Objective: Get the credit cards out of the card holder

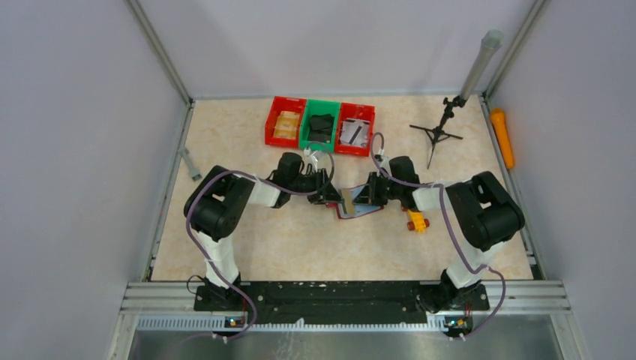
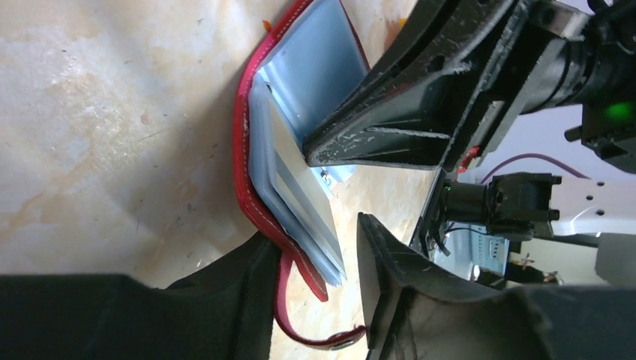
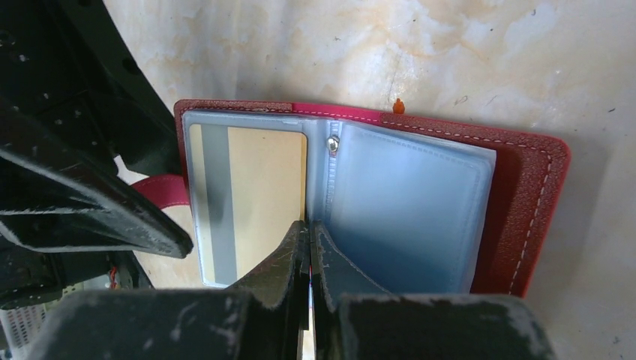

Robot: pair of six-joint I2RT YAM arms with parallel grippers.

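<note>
An open red card holder [image 3: 519,217] with clear blue sleeves [image 3: 405,202] lies on the table between both grippers. A beige card with a grey stripe [image 3: 259,195] sits in its left sleeve. My left gripper is part open around the holder's left edge, where the red cover and sleeves stand between its fingers; whether it touches them is unclear. My right gripper is shut, its tips pressed down at the card's inner edge beside the holder's middle, with no card visible between its fingers.
Red and green bins [image 1: 319,105] stand at the back. A black tripod [image 1: 439,131] is at the back right. A yellow toy [image 1: 417,221] lies beside my right arm, and an orange object [image 1: 502,139] lies by the right wall. The front left table is clear.
</note>
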